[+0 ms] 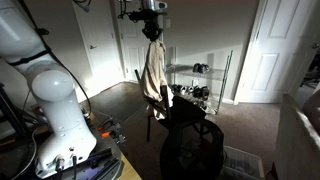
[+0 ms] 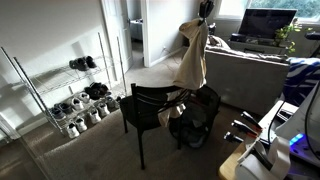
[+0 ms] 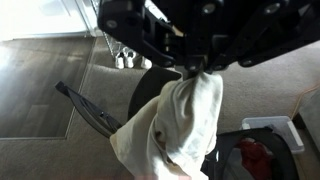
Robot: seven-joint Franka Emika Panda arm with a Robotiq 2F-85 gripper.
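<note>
A beige cloth (image 1: 155, 68) hangs in long folds from my gripper (image 1: 152, 36), which is high up and shut on its upper end. In exterior view 2 the cloth (image 2: 192, 62) drapes near the black chair (image 2: 150, 104); whether its lower end touches the chair I cannot tell. Seen from the wrist, the bunched cloth (image 3: 178, 125) spreads below the gripper and covers part of the scene. The black mesh bin (image 1: 192, 155) stands on the floor at the near side of the chair, with dark and reddish cloth inside it in the wrist view.
A wire rack with several shoes (image 2: 92, 95) stands by the wall. A white box (image 3: 272, 130) lies on the floor beyond the bin. Open carpet (image 1: 245, 125) extends right of the chair, and a sofa (image 2: 255, 75) stands behind the bin.
</note>
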